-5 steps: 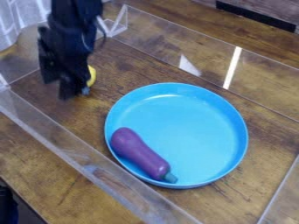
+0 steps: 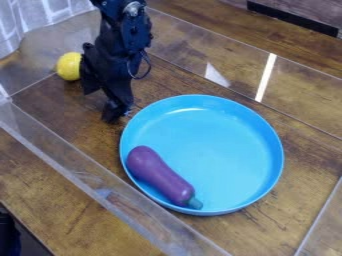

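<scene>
My black gripper [image 2: 107,95] is low over the wooden table at the upper left, its fingers pointing down beside the left rim of the blue plate; whether they are apart or closed is hard to make out. A yellow round object [image 2: 70,66] lies behind the gripper's left side, partly hidden by it. A purple eggplant [image 2: 160,175] rests in the lower left of the blue plate [image 2: 214,145].
Clear plastic walls border the wooden work surface [image 2: 80,180] at left, front and right. The table's back area, behind the plate and to the right of the arm, is free.
The gripper has moved right and down toward the plate from farther left. The yellow object, right of the gripper's fingers a second ago, is now left of the gripper.
</scene>
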